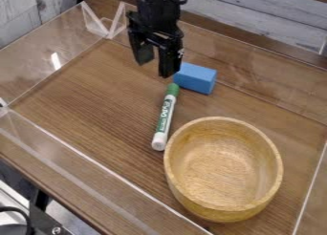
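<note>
My black gripper (156, 52) hangs over the upper middle of the wooden surface, its fingers open with nothing seen between them. Just to its lower right lies a blue block (196, 77). Below the gripper a white and green marker (165, 119) lies lengthwise, its green end near the block. A large tan bowl (220, 167) stands at the lower right.
The wooden surface (83, 115) is clear on the left. Light walls border it at the back and on the left, and a dark cable lies outside at the lower left corner.
</note>
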